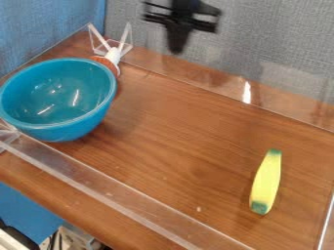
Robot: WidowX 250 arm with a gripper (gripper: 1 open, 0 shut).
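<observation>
My gripper [179, 33] is high at the top centre, raised over the back wall area and blurred, with nothing seen between its fingers. A teal bowl [59, 117] sits at the left of the wooden table. A yellow corn-like object with green ends [265, 182] lies at the right front. Behind the bowl, at the back left, is a white and orange item [109, 56] with a wire-like top, partly hidden by the bowl.
The middle of the table [170, 146] is clear. Grey and blue padded walls stand behind and to the left, and transparent strips run along the back and front edges.
</observation>
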